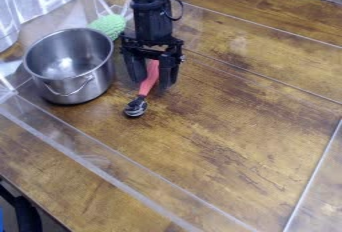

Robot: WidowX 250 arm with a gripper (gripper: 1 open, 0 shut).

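A spoon with a red handle [151,76] and a metal head [136,107] lies on the wooden table beside a steel bowl [67,61]. My black gripper [152,66] hangs low over the handle, its fingers around the upper part of it. Whether it grips the handle cannot be told.
A green whisk-like object [110,24] lies behind the bowl. The table [247,126] is clear to the right and in front, with a dark edge at the back right.
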